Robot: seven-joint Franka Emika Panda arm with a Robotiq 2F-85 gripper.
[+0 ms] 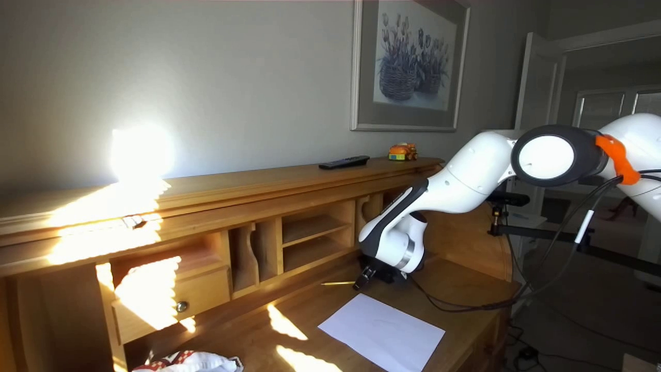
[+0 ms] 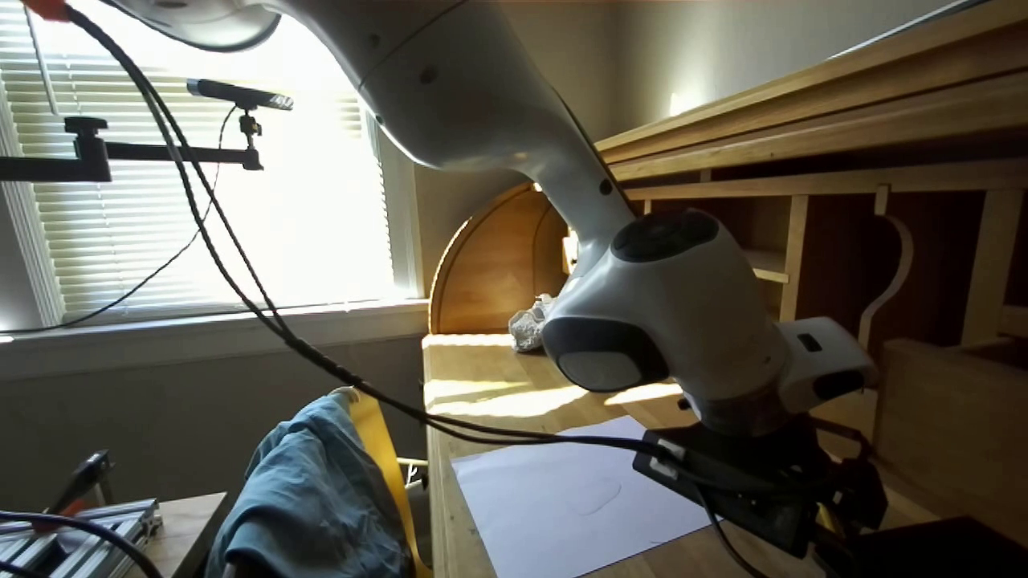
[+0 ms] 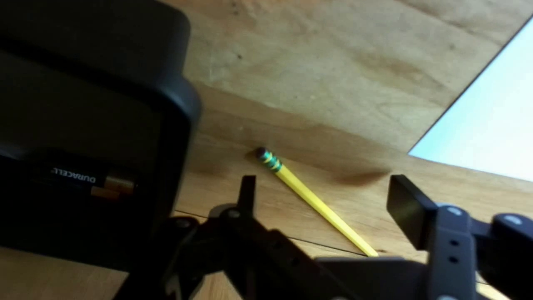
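A yellow pencil (image 3: 320, 205) with a green-banded ferrule and dark eraser lies slantwise on the wooden desk. In the wrist view my gripper is open above it. The two fingers stand well apart, one on either side of the pencil, and nothing is held. The pencil's pointed end disappears behind the gripper's body. From exterior view 1, the pencil (image 1: 337, 283) shows just left of the gripper (image 1: 363, 282). A blank-looking white sheet of paper (image 1: 382, 332) lies nearby; faint curved marks show on the paper (image 2: 588, 496) in exterior view 2.
Close to my left finger is a black open container (image 3: 170, 95) with a Duracell battery (image 3: 85, 177) inside. The desk's cubbyholes (image 1: 313, 238) and a small drawer (image 1: 179, 300) line the back. A checked cloth (image 1: 189, 361) sits at the front left. Bare wood surrounds the pencil.
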